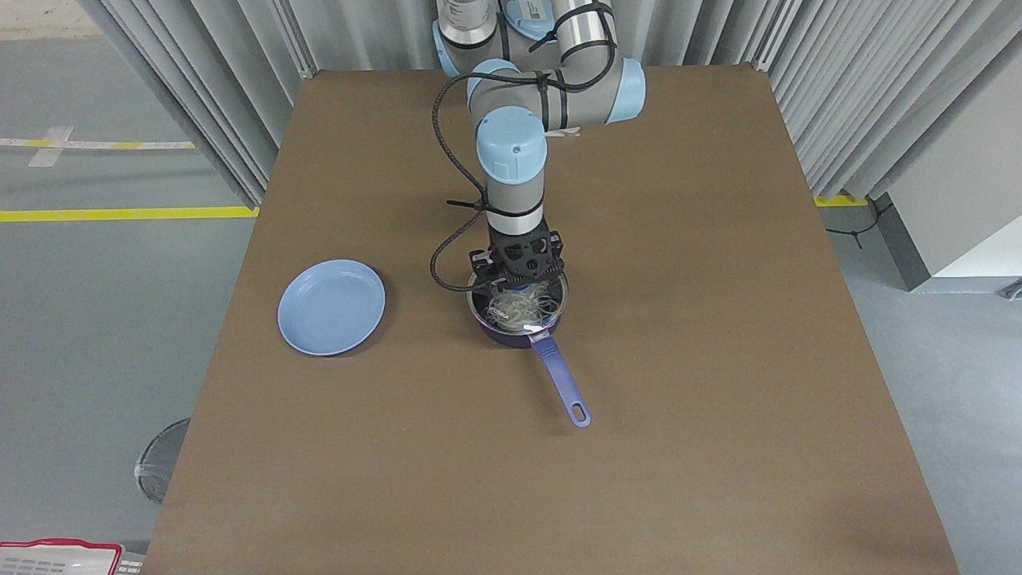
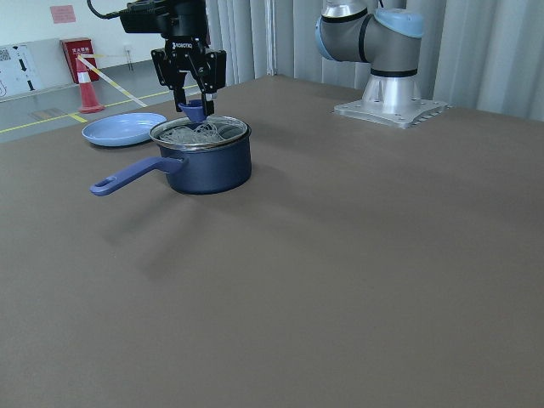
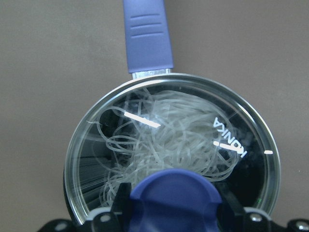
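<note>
A dark blue saucepan (image 2: 208, 174) with a long blue handle (image 1: 560, 378) stands on the table, noodle-like pale strands visible through its glass lid (image 3: 159, 128). My gripper (image 2: 194, 109) is over the lid, its black fingers on either side of the lid's blue knob (image 3: 174, 203), apparently shut on it. The gripper's tips are partly hidden by the arm in the front view.
A light blue plate (image 1: 330, 307) lies left of the pan in the front view, apart from it. The brown table (image 1: 718, 383) is otherwise clear. The robot's base (image 2: 391, 106) stands at the back.
</note>
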